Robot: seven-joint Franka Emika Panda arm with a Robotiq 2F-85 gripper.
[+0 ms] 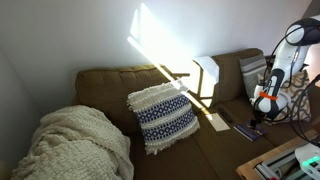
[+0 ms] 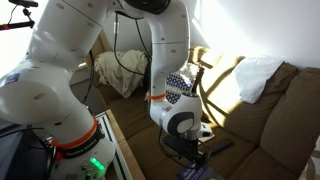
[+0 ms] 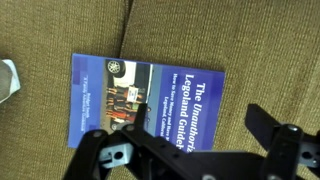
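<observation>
A blue-purple book [image 3: 185,100], titled The Unauthorized Legoland Guidebook, lies face up on the brown couch cushion in the wrist view. My gripper is open above it, with one finger over the book's lower part and the other beyond its right edge. Nothing is held between the fingers. From exterior view 1, the book [image 1: 247,131] appears small on the seat, just beneath the gripper. At the bottom of exterior view 2, the arm partly covers the book [image 2: 195,173].
A patterned blue-and-white pillow [image 1: 163,115] leans on the couch back, left of a white cloth [image 1: 207,76]. A bunched cream blanket [image 1: 75,145] lies at the far left. Beside the book, a pale object [image 3: 8,79] shows at the wrist view's left edge. Open seat surrounds the book.
</observation>
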